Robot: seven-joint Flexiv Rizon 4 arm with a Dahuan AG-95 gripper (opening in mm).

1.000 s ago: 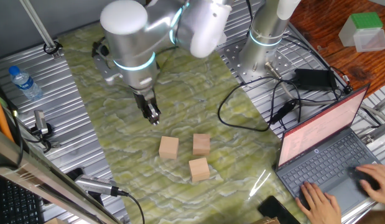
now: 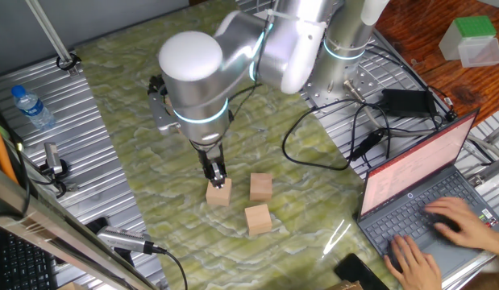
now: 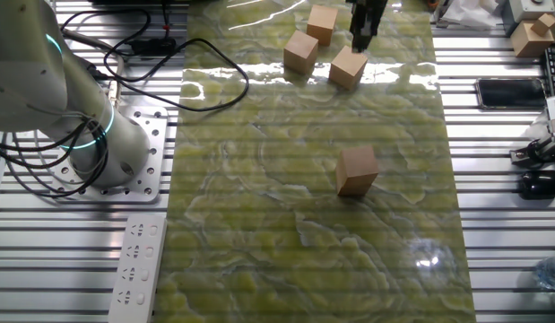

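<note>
In exterior view 1, three wooden blocks form a loose group on the green marbled mat: a left block (image 2: 218, 193), an upper right block (image 2: 261, 187) and a lower block (image 2: 258, 219). My gripper (image 2: 219, 180) points down over the far edge of the left block, overlapping it in this view. Exterior view 2 shows the gripper (image 3: 360, 43) just above and beside that block (image 3: 347, 68); contact cannot be made out. Its fingers look close together, but the gap is unclear. A fourth block (image 3: 357, 170) stands apart on the mat, hidden by my arm in exterior view 1.
A person's hands rest on the laptop (image 2: 426, 197) at the mat's right edge, with a phone (image 2: 359, 272) nearby. A black cable (image 3: 210, 106) loops onto the mat. The near half of the mat (image 3: 286, 260) in exterior view 2 is bare.
My gripper has come right and toward the block group, from clear mat to over the left block. The three blocks have not moved. The person's right hand has shifted onto the keyboard.
</note>
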